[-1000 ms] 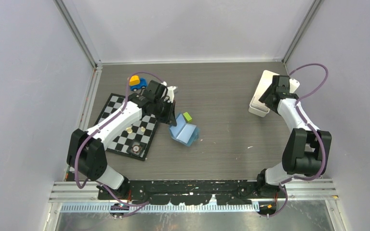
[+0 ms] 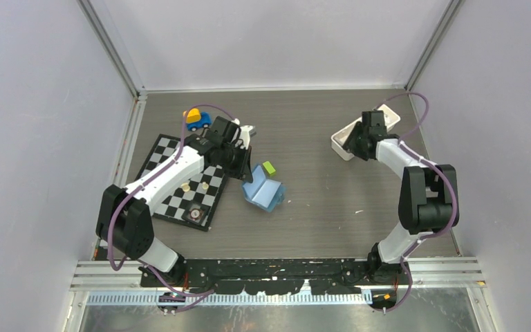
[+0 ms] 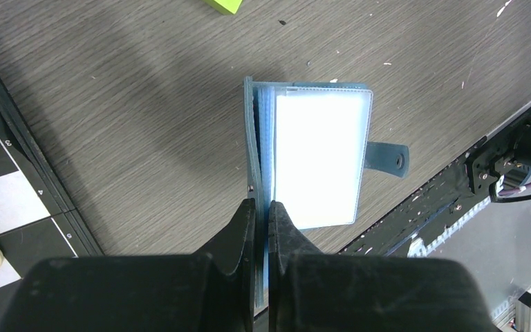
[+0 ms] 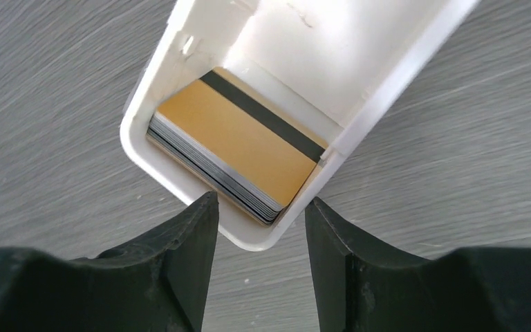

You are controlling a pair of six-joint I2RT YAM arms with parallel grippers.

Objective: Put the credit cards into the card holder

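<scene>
The blue card holder [image 3: 317,152] hangs open from my left gripper above the table, its clear sleeves spread out. My left gripper is shut on the edge of its cover. In the right wrist view, a stack of cards [image 4: 238,138], orange on top with a black stripe, lies in one end of the white box [image 4: 380,97]. My right gripper has its fingers on either side of the box's corner, the left fingertip at the end wall and the right one against the long wall. From above, that gripper partly covers the box [image 2: 337,146].
A chessboard [image 2: 164,149] with a few pieces lies left of the holder. A green block [image 2: 269,168] sits just behind the holder, and a blue and yellow toy car [image 2: 198,120] is at the back left. The table's middle is clear.
The right arm has swung left, and the white box has shifted left and turned with it. My left arm and the card holder look nearly the same.
</scene>
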